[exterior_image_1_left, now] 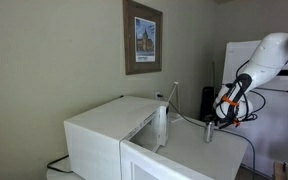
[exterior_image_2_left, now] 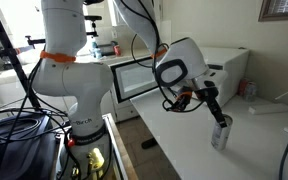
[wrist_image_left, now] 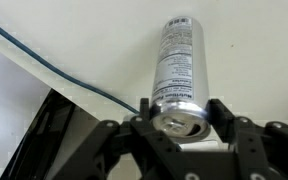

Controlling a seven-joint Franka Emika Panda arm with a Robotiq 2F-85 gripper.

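Note:
A silver can (wrist_image_left: 176, 75) with a printed nutrition label fills the middle of the wrist view, its near metal end between the dark fingers. My gripper is shut on that end. In the second exterior view the can (exterior_image_2_left: 221, 133) is upright at the right of the white table, with the gripper (exterior_image_2_left: 222, 121) at its upper part. The can (exterior_image_1_left: 209, 132) looks small in the first exterior view, at the table's far right end beside the gripper. Whether its base touches the table is hard to tell.
A white microwave (exterior_image_1_left: 99, 132) with its door (exterior_image_1_left: 149, 163) swung open stands on the table. A dark cable (wrist_image_left: 59, 67) runs across the surface near the can. White table (exterior_image_2_left: 174, 143) lies clear between can and microwave.

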